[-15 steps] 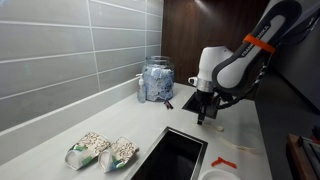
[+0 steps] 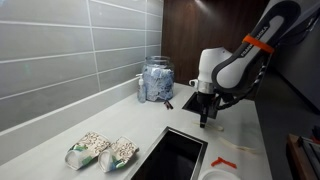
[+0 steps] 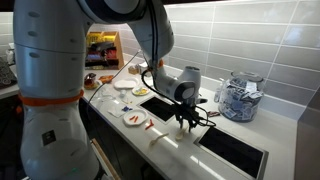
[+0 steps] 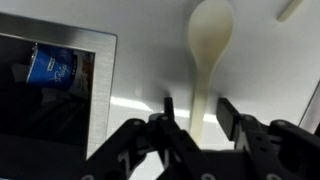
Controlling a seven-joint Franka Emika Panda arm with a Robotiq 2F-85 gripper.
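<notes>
A pale, long-handled spoon point(image 4: 208, 38) lies on the white counter, its bowl pointing away from my fingers in the wrist view. My gripper is over the handle, its two dark fingers apart on either side of it. A gap shows between the handle and each finger, so the fingers are not closed on it. In exterior view 1 the gripper point(image 2: 204, 122) points down, low over the counter right of the sink. Exterior view 2 shows the gripper point(image 3: 183, 128) low over the counter too; the spoon there is mostly hidden by the fingers.
A dark sink basin point(image 2: 175, 160) opens beside the arm; a blue can point(image 4: 52, 68) is inside one basin. A large glass jar point(image 2: 158, 80) and a bottle point(image 2: 141, 90) stand by the wall. A white plate point(image 3: 134, 118) and a red item point(image 2: 223, 163) lie nearby. Two patterned containers point(image 2: 87, 150) lie far left.
Compared with a second ago, the gripper sits slightly lower and nearer the counter. The other objects have not moved.
</notes>
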